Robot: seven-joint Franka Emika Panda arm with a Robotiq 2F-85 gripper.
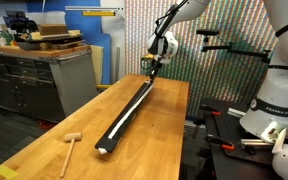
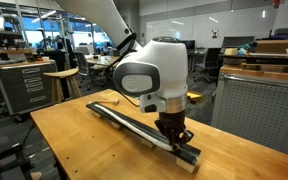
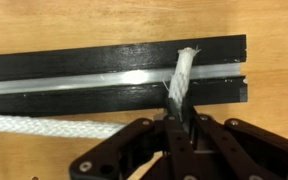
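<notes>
A black channel strip [image 1: 123, 118] with a pale groove lies lengthwise on the wooden table [image 1: 169, 130]. The wrist view shows the strip's end [image 3: 209, 95] close by, with the silvery groove running along its middle. My gripper is shut on a white braided rope [image 3: 181, 70], whose frayed tip sticks out over the groove near that end. More of the rope [image 3: 49, 125] runs beside the strip at the left. From outside, the gripper [image 2: 174, 143] appears low at the strip's end; whether the rope touches the groove is unclear.
A wooden mallet [image 1: 71, 143] lies on the table, well apart from the strip. Metal drawers [image 1: 59, 80] stand behind the table. The tabletop on both sides of the strip is mostly clear.
</notes>
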